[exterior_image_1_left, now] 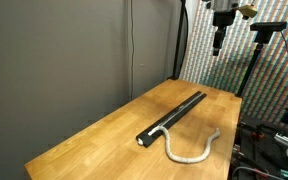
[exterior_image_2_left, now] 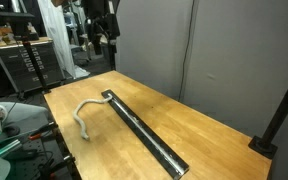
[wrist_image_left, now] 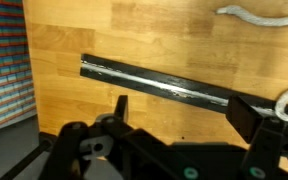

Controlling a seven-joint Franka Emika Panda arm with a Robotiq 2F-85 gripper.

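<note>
A pale, flexible tube or rope (exterior_image_1_left: 189, 159) lies in a curve on the wooden table. One of its ends rests on a long black rail (exterior_image_1_left: 187, 107) with a lighter groove down its middle; the other end lies free on the wood. In the wrist view, parts of the tube (wrist_image_left: 259, 18) show at the right, and the rail (wrist_image_left: 156, 79) runs across below the camera. High above the table's far end, my gripper (exterior_image_1_left: 217, 50) points down. It is open and empty, its two dark fingers (wrist_image_left: 246, 117) spread wide in the wrist view and well clear of rail and tube.
Much of the wooden table (exterior_image_2_left: 209, 130) is bare on the wall side of the rail. A grey partition (exterior_image_1_left: 64, 70) borders it. A black post base (exterior_image_2_left: 263, 146) stands at one table corner. Dark equipment (exterior_image_1_left: 274, 145) sits beside the table.
</note>
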